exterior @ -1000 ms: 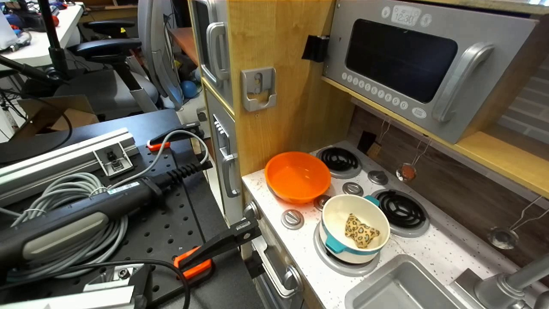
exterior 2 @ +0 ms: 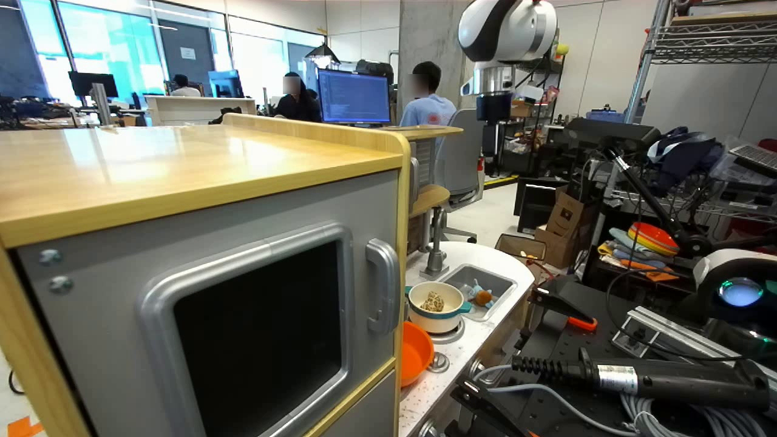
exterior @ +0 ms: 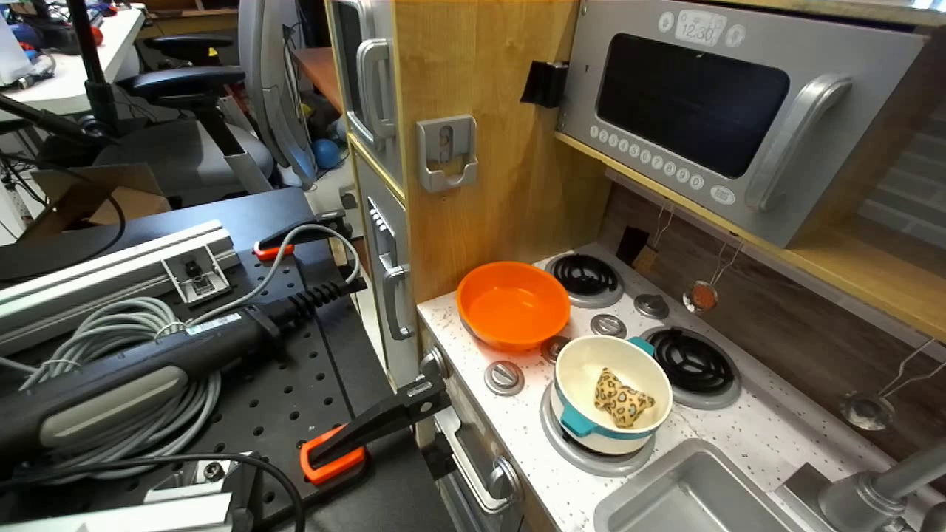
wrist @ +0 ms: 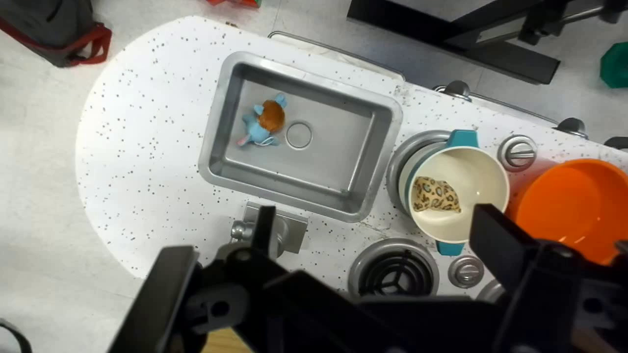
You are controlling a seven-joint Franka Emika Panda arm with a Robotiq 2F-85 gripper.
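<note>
My gripper is open high above the play-kitchen counter, its dark fingers wide apart in the wrist view. No object shows held between them. A cream pot with teal handles (exterior: 574, 363) stands on the front burner, and a leopard-print cloth toy (exterior: 621, 399) lies inside it. Beside the pot is an empty orange bowl (exterior: 514, 306). In the sink (wrist: 335, 147) lies a small blue toy with a brown head (wrist: 272, 115). The white arm (exterior 2: 510, 29) hangs at the top of exterior view 2, well clear of the counter.
A faucet (exterior: 865, 496) rises behind the sink. The microwave (exterior: 692, 97) and its shelf overhang the back of the stove. A tall wooden panel (exterior: 479, 222) stands beside the bowl. The rounded counter end (wrist: 135, 147) is bare.
The pot, leopard-print toy and bowl have stayed in place. A black cable at the lower left of exterior view 1 has shifted slightly left.
</note>
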